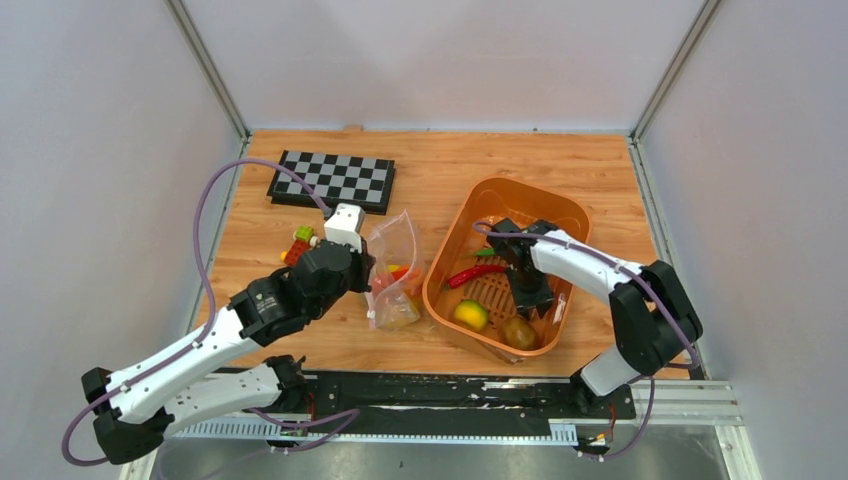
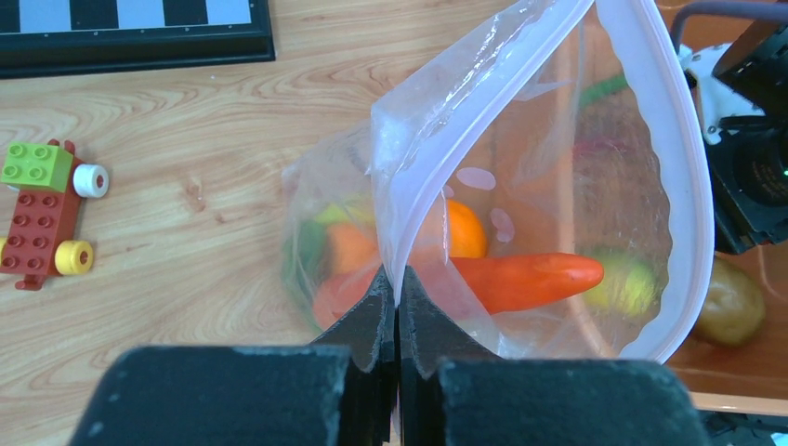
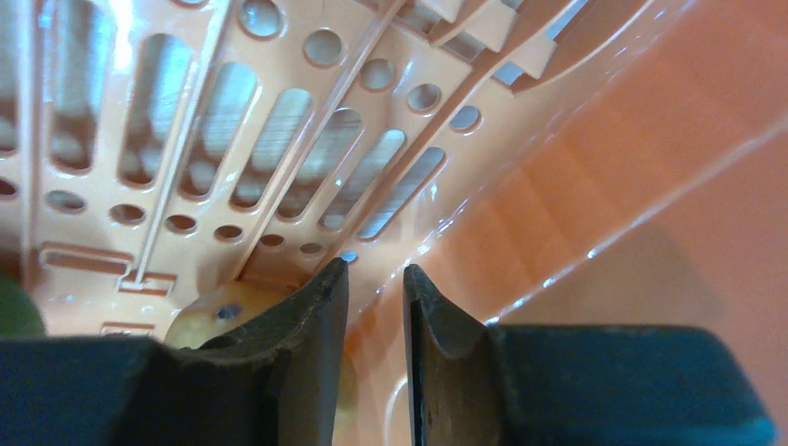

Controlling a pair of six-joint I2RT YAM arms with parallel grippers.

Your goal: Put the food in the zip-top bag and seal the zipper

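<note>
The clear zip top bag (image 2: 316,195) stands mouth open, holding a red pepper (image 2: 530,281), an orange (image 2: 465,229) and other food. My left gripper is shut on the bag's zipper edge. In the orange basket (image 1: 500,187) lie a red chili (image 1: 475,274), a green chili (image 1: 486,252), a yellow-green mango (image 1: 470,315) and a brownish round fruit (image 1: 520,335). Down inside that basket, my right gripper has its fingertips a narrow gap apart, and nothing shows between them. The brownish fruit (image 3: 228,311) is partly hidden behind its left finger.
A checkerboard (image 1: 340,180) lies at the back left. Toy bricks (image 1: 300,246) sit to the left of the bag. In the right wrist view, the basket's slanted wall (image 3: 604,232) rises close on the right. The back right of the table is clear.
</note>
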